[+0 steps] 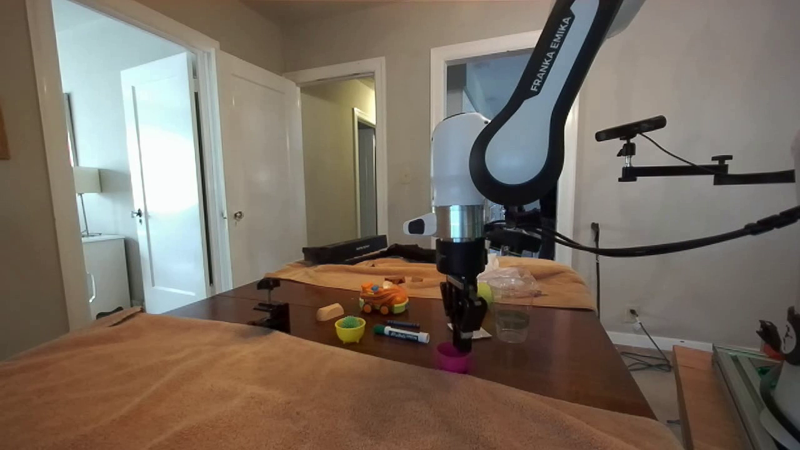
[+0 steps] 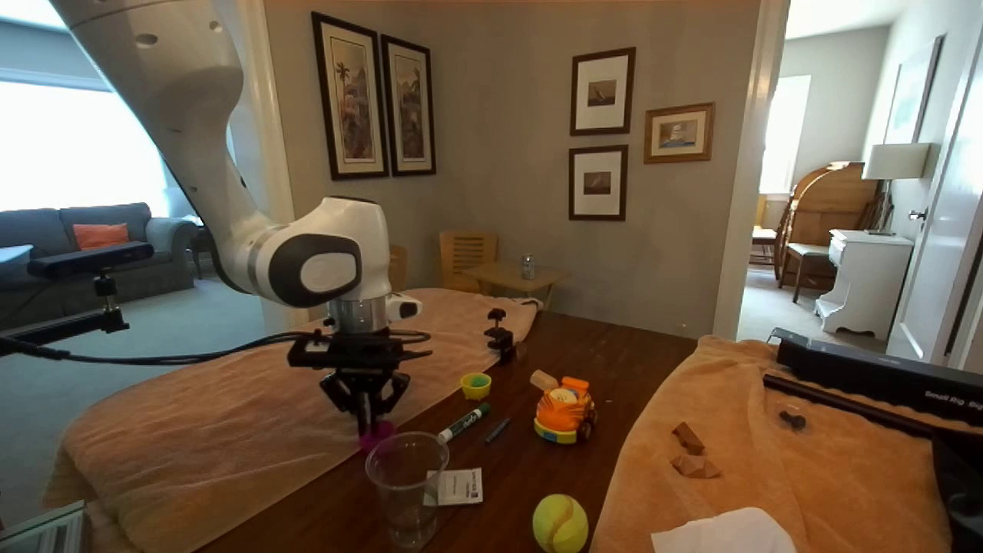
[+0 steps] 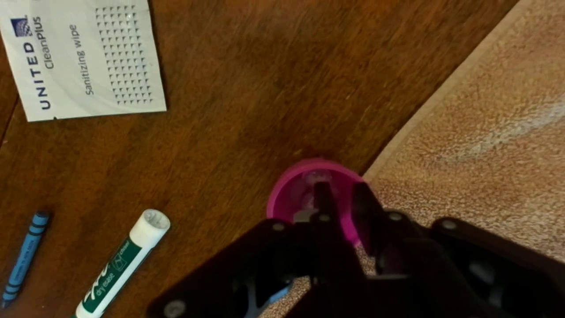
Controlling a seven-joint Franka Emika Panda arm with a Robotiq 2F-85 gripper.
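A small magenta cup stands on the dark table, close to the edge of the near towel. My gripper points straight down at it, its fingers a narrow gap apart. In the wrist view one finger reaches inside the cup, while the other is over its right side. Part of the cup's right wall shows in the gap; whether either finger touches it I cannot tell. Something pale and clear lies inside the cup, partly hidden by the fingers.
A green marker, a blue crayon and a wipe packet lie nearby. The clear plastic cup stands close by. Farther off are a yellow cup, an orange toy car and a tennis ball.
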